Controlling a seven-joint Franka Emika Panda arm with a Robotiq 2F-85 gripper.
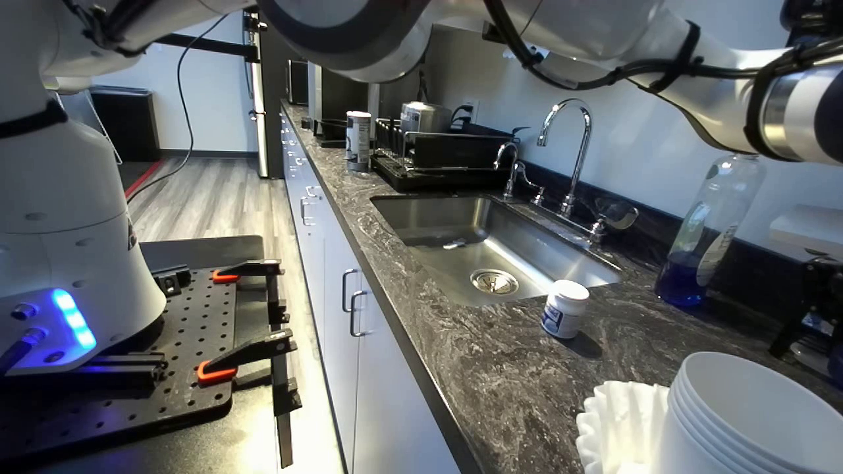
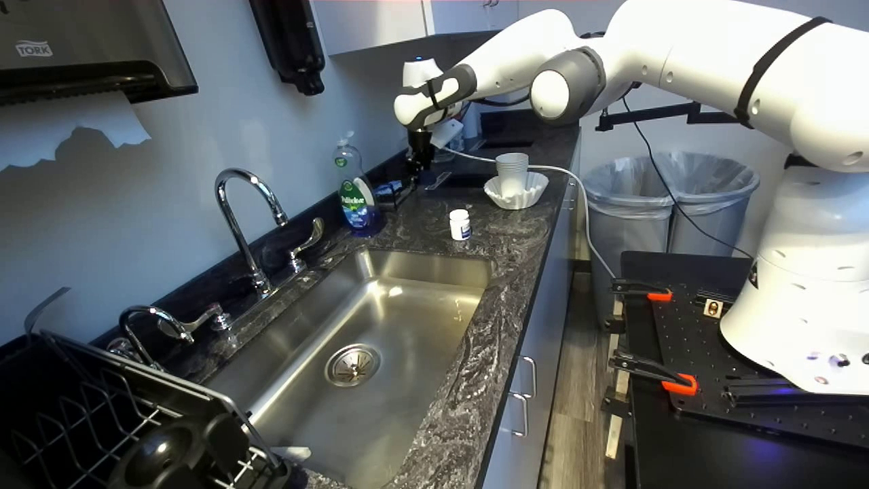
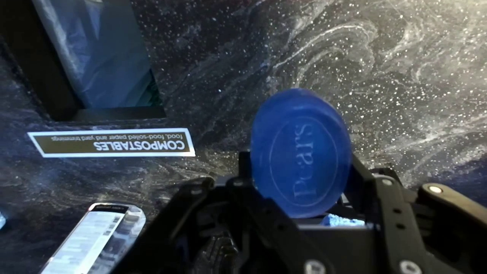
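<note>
In the wrist view, a blue oval bar of soap (image 3: 301, 153) embossed "Pears" sits between the black fingers of my gripper, which is shut on it. Dark speckled counter lies beneath the soap, some way below by the look of it. From the second exterior view, my gripper (image 2: 420, 163) points down over the counter's back part, beyond the dish soap bottle (image 2: 355, 187); the blue soap is too small to make out there. Only part of the gripper (image 1: 807, 316) enters the right edge of the first exterior view.
A rectangular bin opening (image 3: 100, 54) is set in the counter, with a "COMPOSTABLES" label (image 3: 114, 143) along it. A clear labelled package (image 3: 93, 239) lies nearby. White cups (image 2: 511, 172), a fluted bowl (image 2: 529, 194) and a small white bottle (image 2: 460, 225) stand between there and the sink (image 2: 423, 322).
</note>
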